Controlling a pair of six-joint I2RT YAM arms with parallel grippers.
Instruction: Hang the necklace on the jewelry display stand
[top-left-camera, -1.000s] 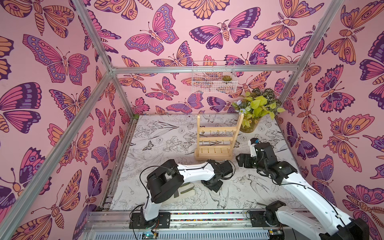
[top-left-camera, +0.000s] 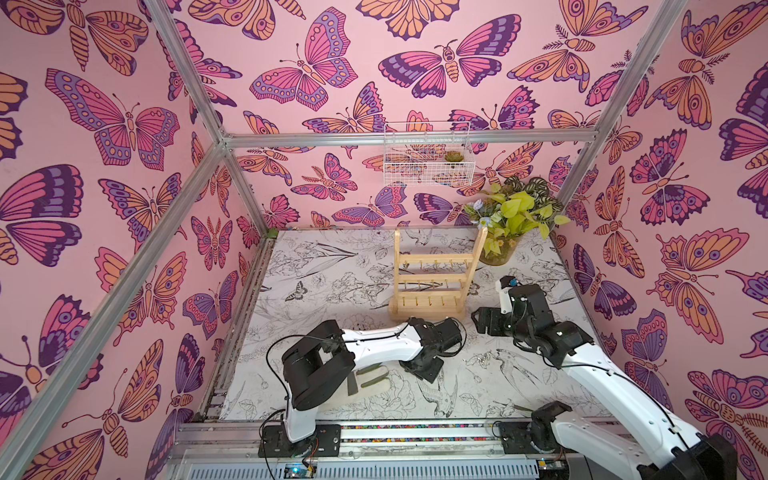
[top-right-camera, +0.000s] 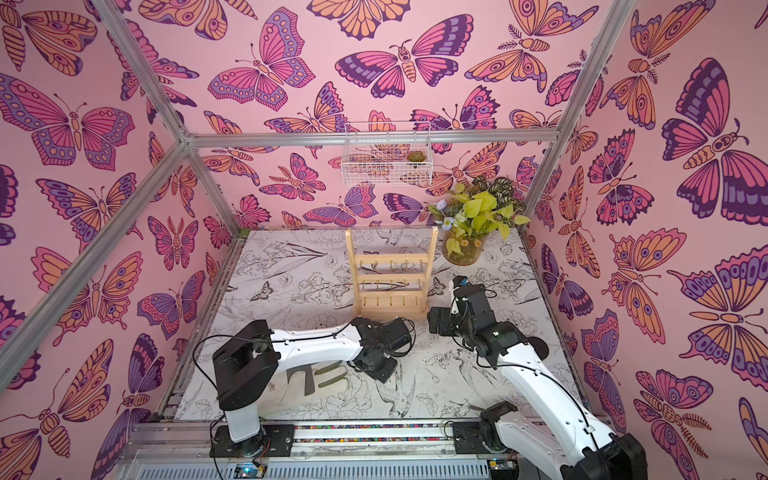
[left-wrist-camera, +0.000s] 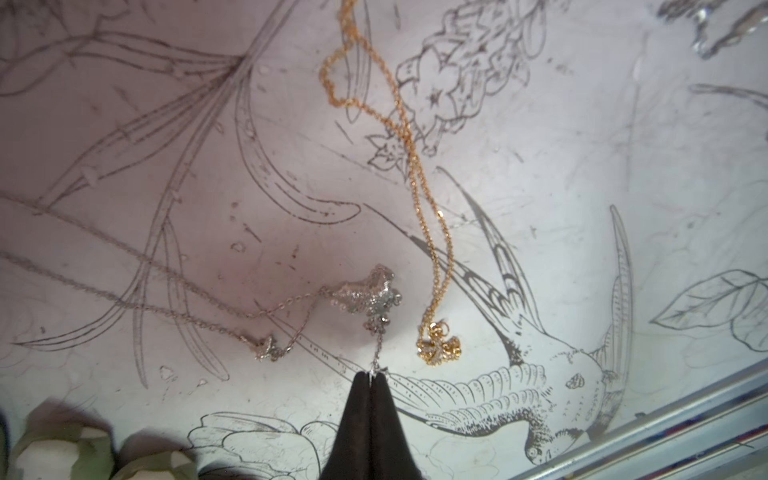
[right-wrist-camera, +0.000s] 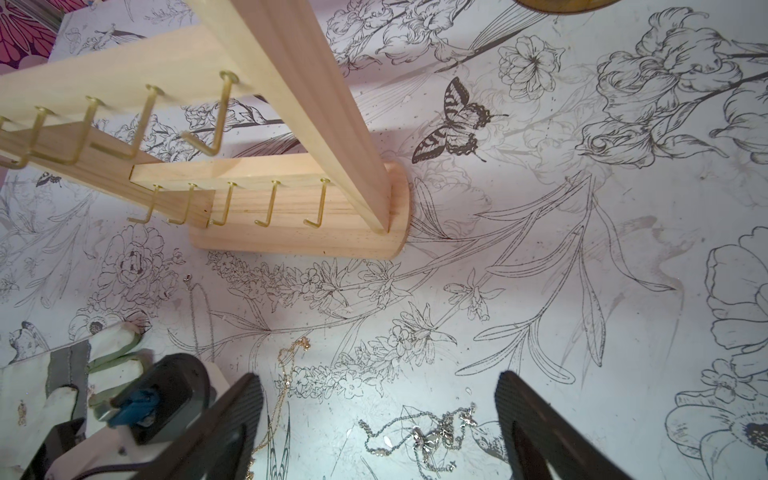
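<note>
In the left wrist view my left gripper is shut, its tips pinching the end of a thin silver chain. That chain runs up to a bunched clump of the silver necklace (left-wrist-camera: 366, 293), whose two strands trail off leftward on the table. Just right of it a gold necklace (left-wrist-camera: 424, 196) lies stretched out. A second silver necklace (right-wrist-camera: 436, 436) rests loosely coiled in the right wrist view. The wooden stand (right-wrist-camera: 300, 228), with rows of brass hooks, stands upright with bare hooks. My right gripper is open and empty, near the stand's right front.
A potted plant (top-left-camera: 512, 216) stands at the back right, behind the stand. Light gloves with green fingers (right-wrist-camera: 112, 368) lie at the front left, partly under the left arm. A wire basket (top-left-camera: 428, 164) hangs on the back wall. The back left table is clear.
The left arm has drawn slightly to the left, its elbow shifting left, and its gripper has moved a little the same way. The right arm and the stand have not moved.
</note>
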